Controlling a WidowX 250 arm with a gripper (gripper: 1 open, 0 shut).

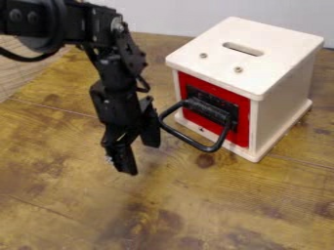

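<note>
My gripper [137,152] hangs low over the wooden floor at centre-left, its black fingers pointing down, left of a white box [259,61] with a red front panel [194,87]. A black looped bar [202,146] sticks out from the black fitting on that panel and reaches toward my gripper; whether they touch I cannot tell. The fingers appear apart, and I see nothing held between them.
Bare wooden floor [167,215] fills the front and left of the view. A pale wall [156,15] runs along the back, behind the box.
</note>
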